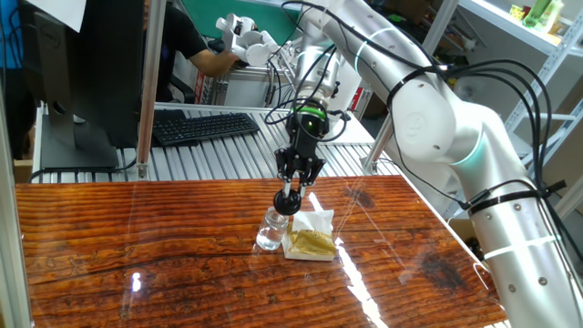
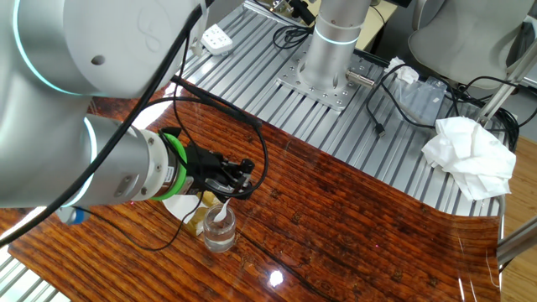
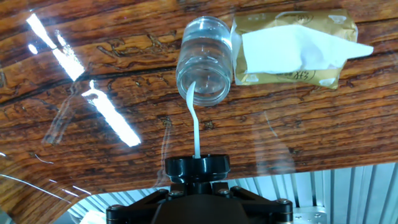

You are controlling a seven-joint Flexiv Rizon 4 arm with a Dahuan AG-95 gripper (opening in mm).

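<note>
A black round knob (image 3: 197, 167) with a thin white spoon (image 3: 196, 134) sticking out of it sits at the end of my gripper (image 1: 294, 186), which is shut on it. In the wrist view the spoon's tip overlaps the mouth of a clear glass jar (image 3: 205, 59). From the second exterior side, the white spoon (image 2: 223, 210) slants down at the opening of the jar (image 2: 220, 235), which holds clear liquid. Whether the tip touches the liquid cannot be told. The jar stands upright on the table.
A gold tissue pack (image 3: 298, 46) with a white tissue pulled up lies right beside the jar. The glossy wooden table (image 1: 137, 237) is clear to the left in exterior view 1. Behind it are a keyboard (image 1: 205, 128) and monitor (image 1: 86, 82); cables hang around the arm.
</note>
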